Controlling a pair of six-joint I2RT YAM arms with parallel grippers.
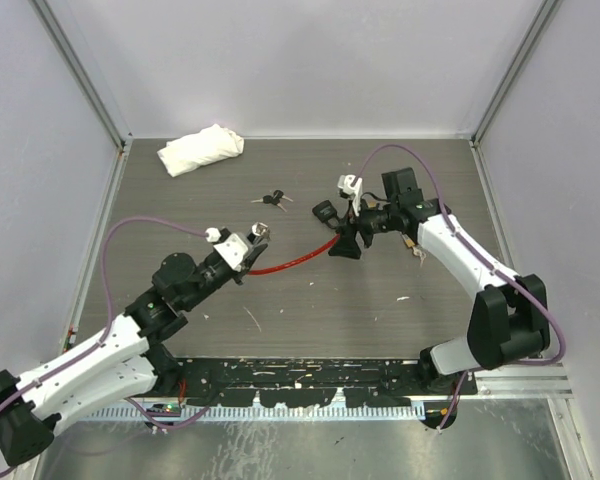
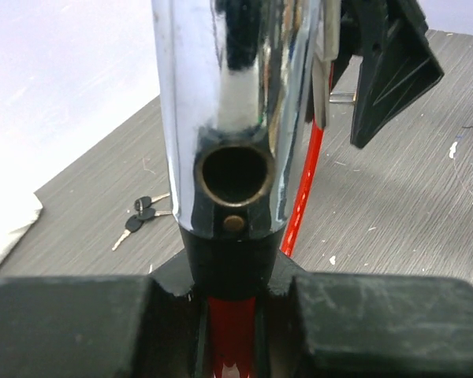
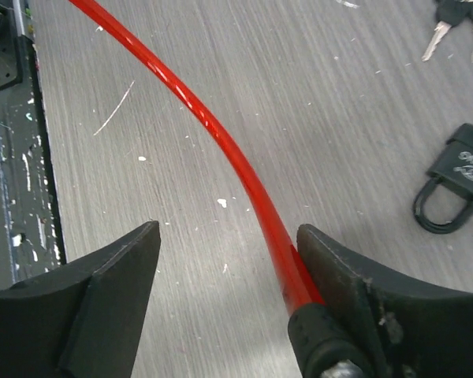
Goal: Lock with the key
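Observation:
My left gripper (image 1: 242, 264) is shut on the black base of a chrome lock cylinder (image 2: 229, 102), which stands up in front of the left wrist camera with a round dark hole (image 2: 235, 174) facing it. A red cable (image 1: 298, 262) runs from there across to my right gripper. That gripper's fingers are apart. The cable's black end sleeve (image 3: 319, 335) lies along the inner side of one finger (image 3: 343, 272), with a wide gap to the other. Several keys (image 1: 276, 198) with black heads lie on the table behind the grippers.
A black padlock (image 3: 463, 175) lies on the table just behind my right gripper. Brass-coloured items (image 1: 410, 243) are partly hidden by the right arm. A white cloth (image 1: 202, 149) rests at the back left. The middle front of the table is clear.

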